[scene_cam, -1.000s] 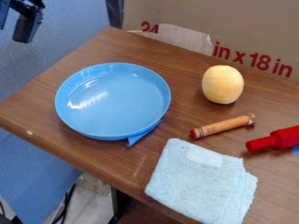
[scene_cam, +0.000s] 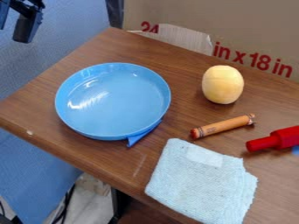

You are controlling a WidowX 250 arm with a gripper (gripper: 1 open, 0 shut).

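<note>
Part of a dark gripper reaches in at the top left, near the frame's corner, above and behind the blue plate (scene_cam: 112, 98). The plate rests on the wooden table (scene_cam: 176, 61), with a blue object (scene_cam: 140, 136) partly hidden under its lower right rim. A pale yellow round object (scene_cam: 222, 84), an orange crayon-like stick (scene_cam: 222, 126) and a red cylindrical object (scene_cam: 274, 139) lie to the right. A folded light blue cloth (scene_cam: 201, 179) lies at the front.
A cardboard box (scene_cam: 233, 26) stands along the back. The table's left edge runs beside the plate, with a blue surface below it. Bare wood shows behind the plate and between it and the round object.
</note>
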